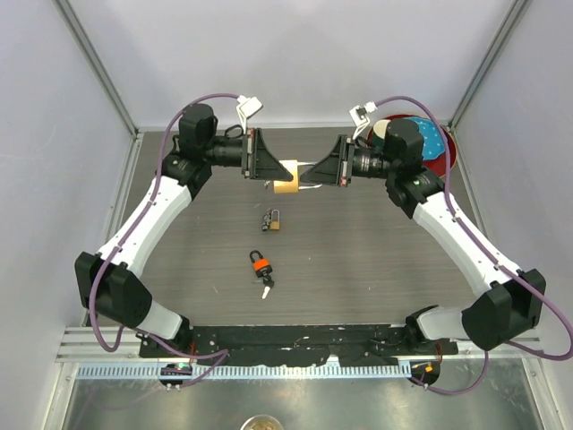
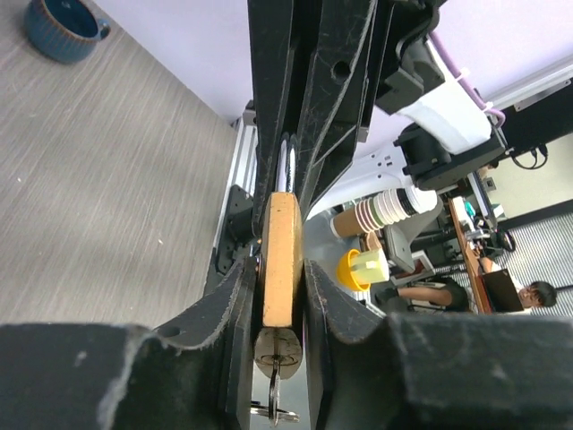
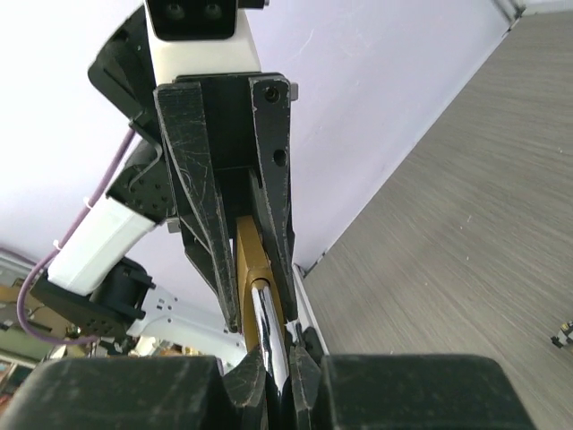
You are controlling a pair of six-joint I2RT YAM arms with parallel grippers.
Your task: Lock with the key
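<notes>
A gold padlock (image 1: pixel 286 179) hangs in the air between my two grippers, its silver shackle (image 3: pixel 270 331) pointing to the right. My left gripper has its fingers along both sides of the gold body; whether both pads press on it cannot be made out. My right gripper (image 1: pixel 303 176) is shut on the shackle from the other side. On the left end of the padlock a key (image 2: pixel 275 394) with a ring sticks out of the keyhole, between my left fingers. How far the shackle is pushed into the body is unclear.
Below on the table lie a small brass padlock (image 1: pixel 275 220), a dark combination lock (image 1: pixel 266 220) and an orange-and-black padlock (image 1: pixel 260 266) with keys. A red basket (image 1: pixel 455 152) stands at the back right. The right half of the table is mostly clear.
</notes>
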